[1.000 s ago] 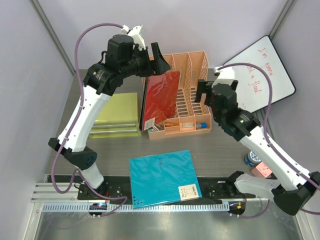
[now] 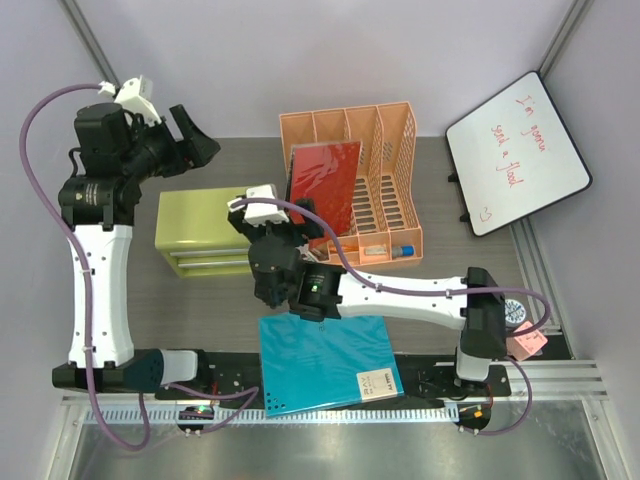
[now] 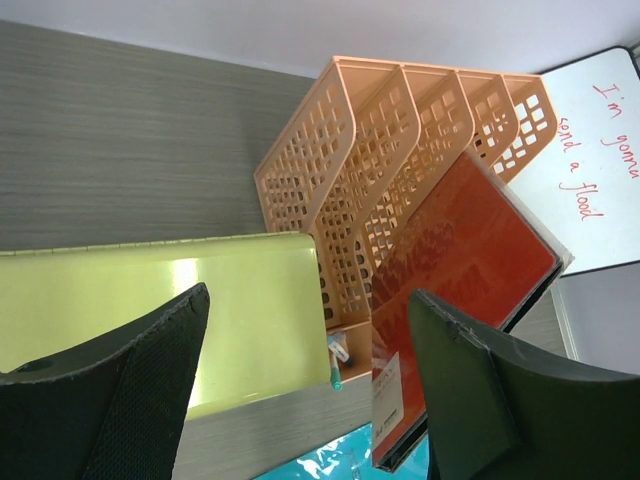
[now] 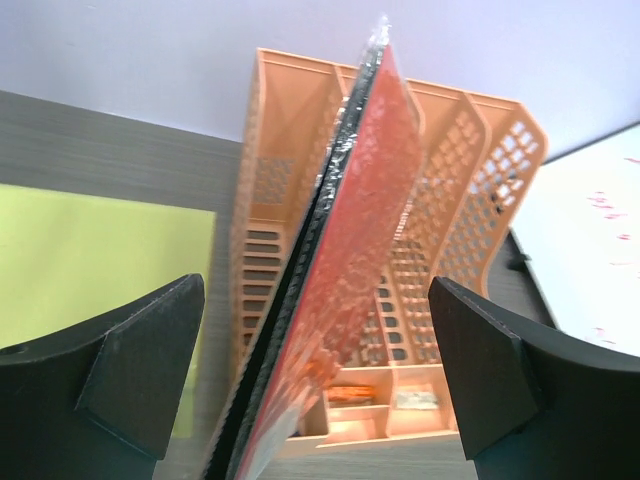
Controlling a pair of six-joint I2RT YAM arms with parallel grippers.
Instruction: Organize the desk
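A red folder (image 2: 330, 175) leans in the peach desk organizer (image 2: 395, 130); in the right wrist view its dark spine (image 4: 290, 290) rises between my right gripper's (image 4: 318, 330) fingers, which stand open around it. My left gripper (image 2: 198, 130) hovers at upper left, behind the green drawer cabinet, its fingers apart with nothing between them. In the left wrist view the red folder (image 3: 450, 270) shows beyond that gripper's right finger. A blue folder (image 2: 320, 355) with a white label lies at the front.
A whiteboard (image 2: 515, 150) with red writing stands at the right. A blue round item (image 2: 513, 312) and a pink block (image 2: 525, 342) sit at the front right. Small items lie in the organizer's front compartments. Bare desk shows between the organizer and blue folder.
My left arm has swung left, away from the organizer. My right gripper has moved left from the organizer's right side to the red folder's edge.
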